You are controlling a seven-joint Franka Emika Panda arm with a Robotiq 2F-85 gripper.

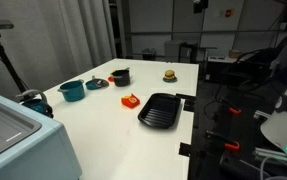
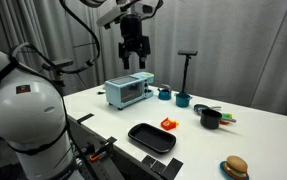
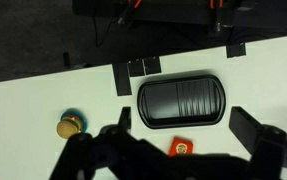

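My gripper [image 2: 133,65] hangs high above the table, its fingers spread apart and nothing between them. In the wrist view, the open gripper frames a black rectangular tray [image 3: 158,99] far below. Close by that tray lies a small red-orange item [image 3: 181,146], partly cut off by the gripper's body. A toy burger [image 3: 69,125] rests apart from them, toward the left of the wrist view; it also shows as a burger [image 2: 235,167] on the right in exterior view 2.
A pale blue toaster oven [image 1: 23,138] stands at one end of the white table [image 1: 108,150]. A black pot [image 1: 122,77], a teal pot [image 1: 73,91], a kettle [image 2: 164,93] and a pan [image 1: 97,83] stand farther back. Bare tabletop surrounds the burger.
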